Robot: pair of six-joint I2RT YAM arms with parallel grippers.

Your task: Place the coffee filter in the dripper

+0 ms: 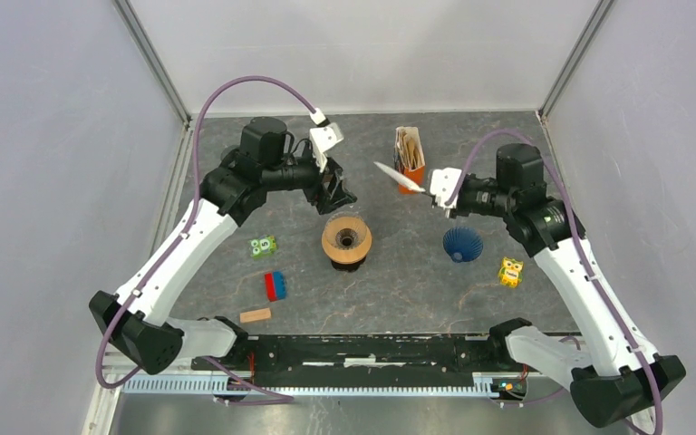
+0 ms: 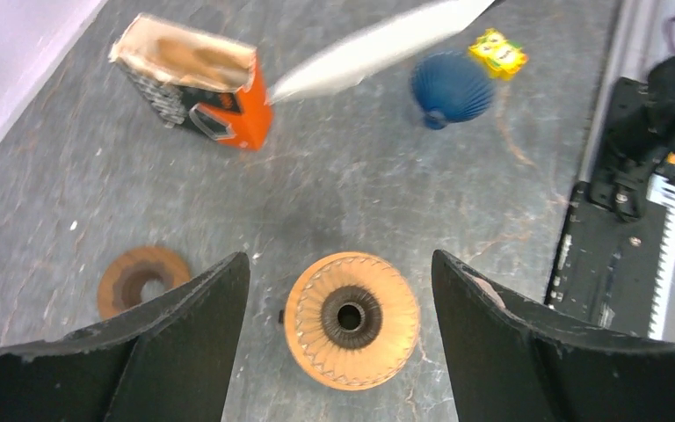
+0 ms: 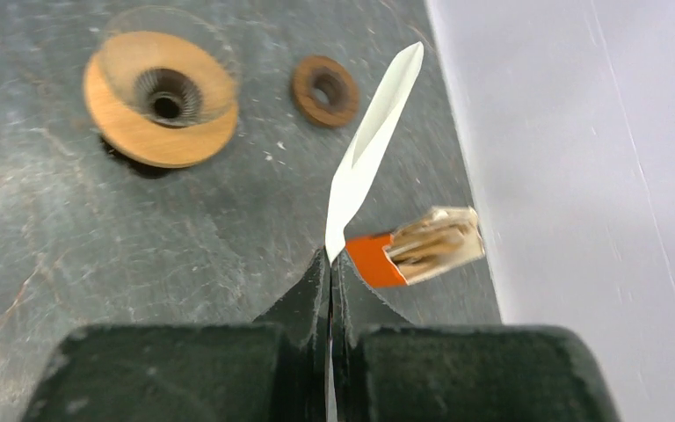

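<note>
A white paper coffee filter (image 3: 372, 145) is pinched by its narrow end in my right gripper, which is shut on it; the filter sticks out ahead, its far end slightly parted. The clear dripper (image 3: 195, 66) sits on a wooden collar (image 1: 345, 251) at mid-table, its ribbed cone empty. My left gripper stands open above the dripper's back-left side, nothing between its fingers. From the top view, the filter (image 1: 399, 176) hangs in the air right of and behind the dripper.
An orange box (image 1: 410, 161) of filters stands at the back. A blue ribbed cone (image 1: 462, 244) and a yellow owl figure (image 1: 511, 272) lie at right. A green toy (image 1: 263, 246), a red-blue block (image 1: 275, 286) and a wooden piece (image 1: 255, 315) lie left. A brown ring (image 3: 325, 91) lies behind the dripper.
</note>
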